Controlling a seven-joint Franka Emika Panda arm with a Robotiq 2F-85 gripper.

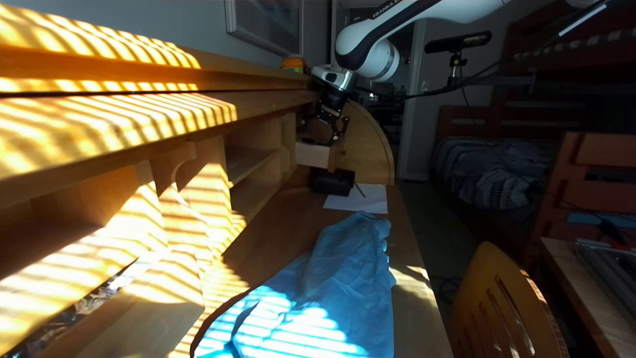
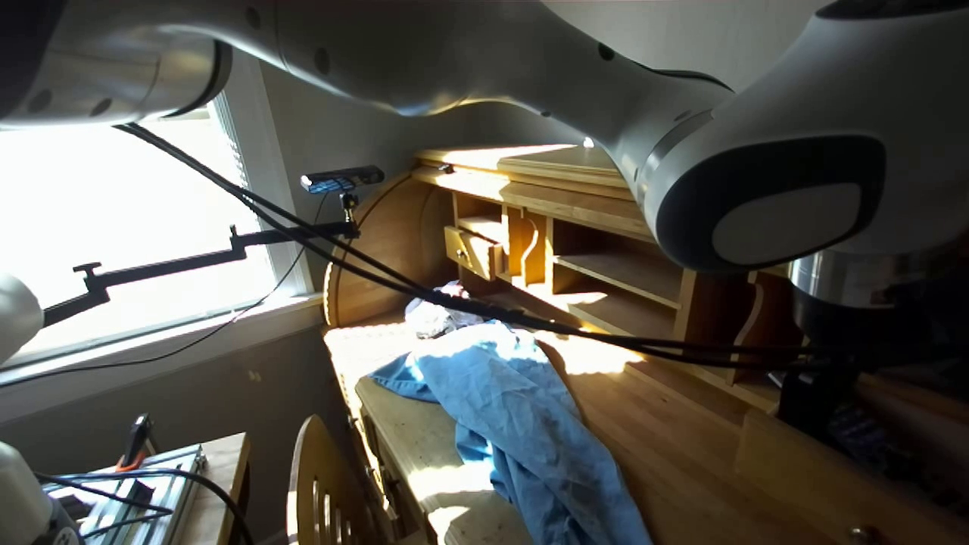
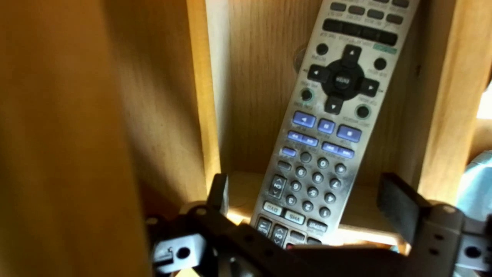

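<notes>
In the wrist view a grey remote control (image 3: 318, 171) with black and blue buttons lies tilted inside a small open wooden drawer (image 3: 263, 60). Its lower end is hidden behind the gripper's body. My gripper is open, one finger (image 3: 219, 194) left of the remote and the other to its right, neither touching it as far as I can see. From exterior view 1, the gripper (image 1: 325, 128) hangs over the pulled-out drawer (image 1: 313, 155) at the far end of the desk hutch; the remote is hard to make out there.
Wooden walls flank the gripper closely in the wrist view. Below the drawer is a black box (image 1: 334, 182), near a white sheet of paper (image 1: 363, 200). A blue cloth (image 1: 334, 268) covers much of the desk. Bare desktop (image 2: 672, 427) shows beside it in exterior view 2.
</notes>
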